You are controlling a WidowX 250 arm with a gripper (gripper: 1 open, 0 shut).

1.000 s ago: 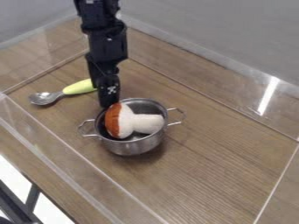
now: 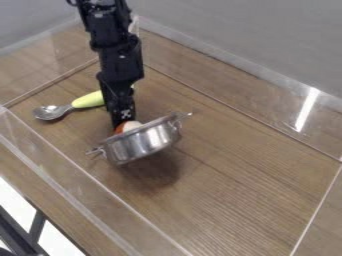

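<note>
My black gripper [image 2: 120, 112] reaches down from the top of the camera view to the rim of a steel pot [image 2: 142, 145] with side handles. The pot is now tilted, its outer wall toward the camera. Only a small bit of an orange and white object [image 2: 127, 127] shows behind the rim; the rest is hidden. The fingertips are partly hidden at the pot, and I cannot make out what lies between them. A spoon [image 2: 52, 112] with a yellow-green handle lies to the left of the gripper.
The wooden worktop [image 2: 247, 175] is clear to the right. A pale wall [image 2: 247, 50] runs along the back, and the worktop's edge is at the lower left.
The pot has tipped up and over toward the camera and shifted slightly up the view, hiding most of the orange and white object. My gripper has moved slightly with it.
</note>
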